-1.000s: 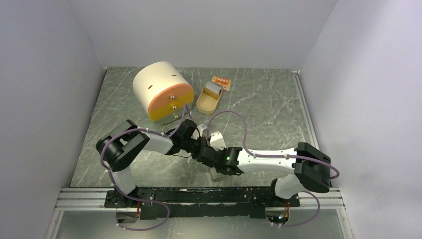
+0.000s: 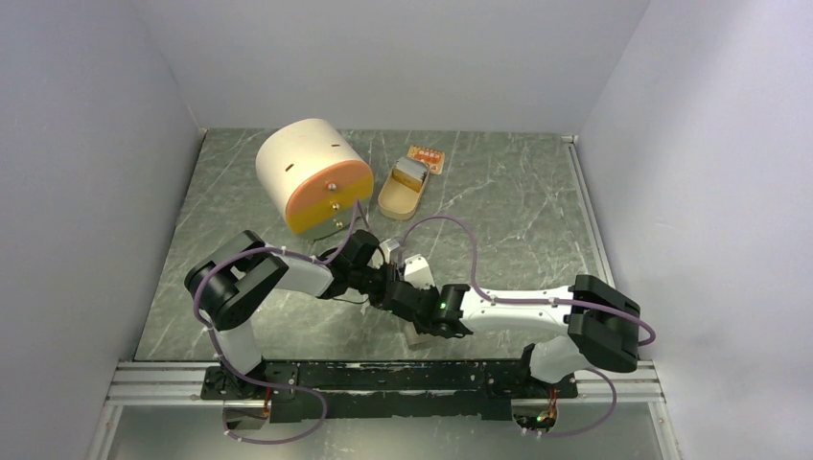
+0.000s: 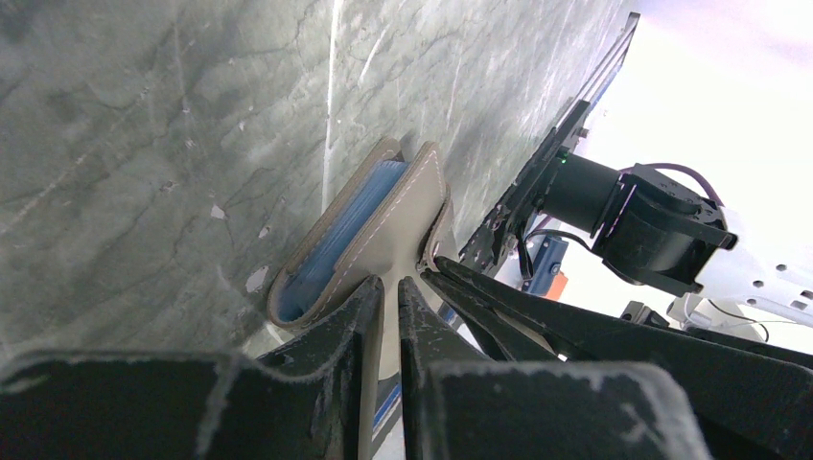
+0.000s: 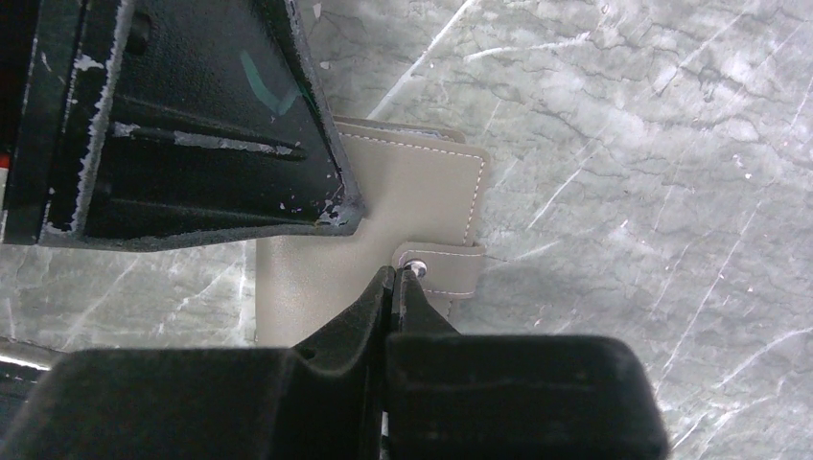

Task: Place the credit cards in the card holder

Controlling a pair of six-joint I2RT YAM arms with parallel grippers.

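Note:
A beige stitched card holder (image 3: 398, 230) (image 4: 355, 182) lies on the marble surface, largely hidden under both arms in the top view. Blue sleeves show along its open edge in the left wrist view; its snap strap is visible from the right wrist. My left gripper is at the holder's near side, its fingertips close together; whether anything is between them is unclear. My right gripper is shut, fingertips at the snap, nothing visible between them. I cannot make out loose credit cards.
A cream drum-shaped box (image 2: 297, 172) with coloured drawers stands at the back left. Beside it are an open beige tin (image 2: 399, 201) and an orange card-like item (image 2: 431, 153). The right and back right of the surface are clear, bounded by walls.
The right arm has shifted very slightly over the last second; otherwise the top view looks the same.

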